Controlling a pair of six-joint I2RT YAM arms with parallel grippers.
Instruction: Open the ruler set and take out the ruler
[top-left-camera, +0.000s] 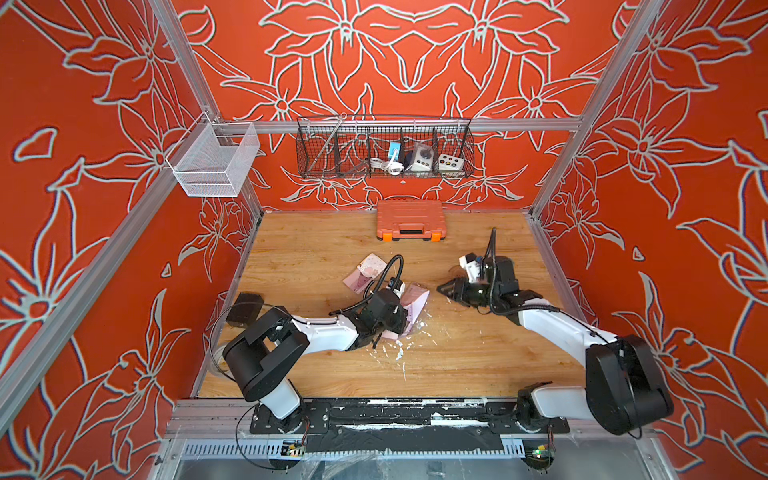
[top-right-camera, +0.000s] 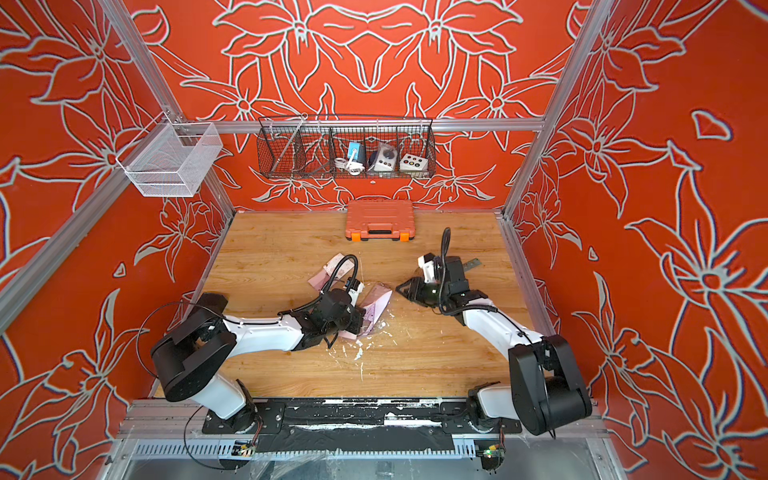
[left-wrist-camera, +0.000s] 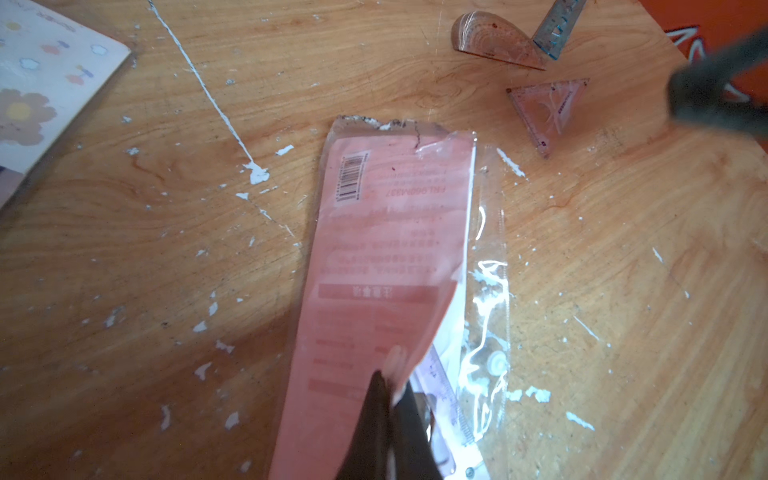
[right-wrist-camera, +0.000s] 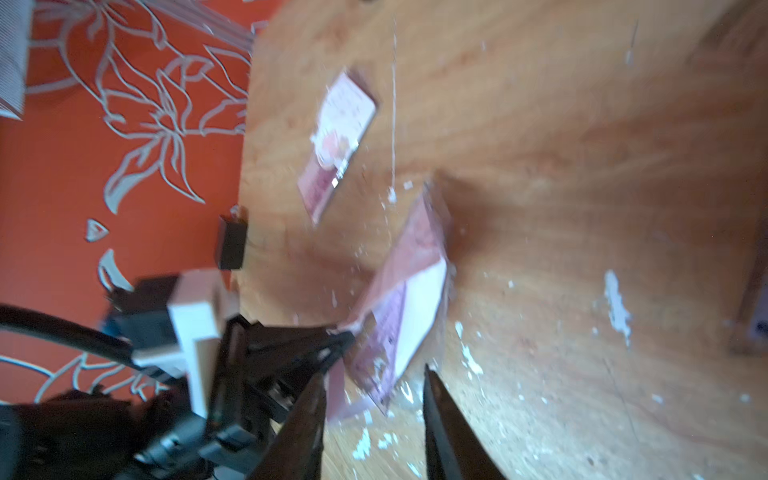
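Observation:
The pink ruler set sleeve (left-wrist-camera: 376, 240) lies on the table with its opening lifted. My left gripper is shut on the raised edge of its pink card. Inside shows a clear, purplish ruler (left-wrist-camera: 441, 392). In the right wrist view the sleeve (right-wrist-camera: 424, 232) gapes open, and my right gripper stands part open with nothing between its fingers; the top left view has this gripper (top-left-camera: 445, 289) just right of the sleeve. Loose on the table lie a straight ruler (top-right-camera: 473, 263), a protractor (left-wrist-camera: 496, 38) and a pink triangle (left-wrist-camera: 552, 112).
Left of the sleeve lies a second pink-and-white flowered piece (top-left-camera: 366, 273). An orange case (top-left-camera: 410, 220) stands by the back wall, below a wire basket (top-left-camera: 384, 148). A black box (top-left-camera: 245, 309) sits at the left. Wood is bare at the front right.

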